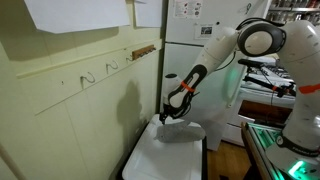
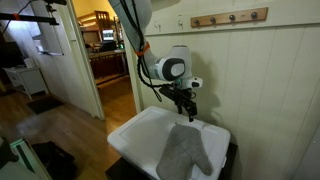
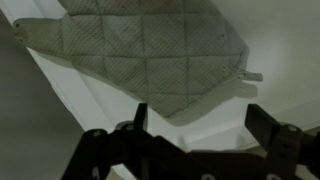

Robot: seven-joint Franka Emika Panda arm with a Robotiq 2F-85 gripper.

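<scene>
A grey quilted oven mitt (image 2: 183, 152) lies flat on a white tabletop (image 2: 137, 132). Its stitched squares fill the upper part of the wrist view, where the mitt (image 3: 150, 52) shows a small hanging loop at one corner. Above the tabletop, on the wall side of the mitt, hangs my gripper (image 2: 186, 113). The gripper is open, its fingers wide apart and nothing between them. In the wrist view, one corner of the mitt reaches into the space between the fingertips, but lower down; it does not look touched.
Along the pale panelled wall runs a rack with hooks (image 2: 230, 17), with more hooks (image 1: 88, 78) in one exterior view. A white fridge (image 1: 200, 55) stands behind the arm. Much of the tabletop beside the mitt is bare.
</scene>
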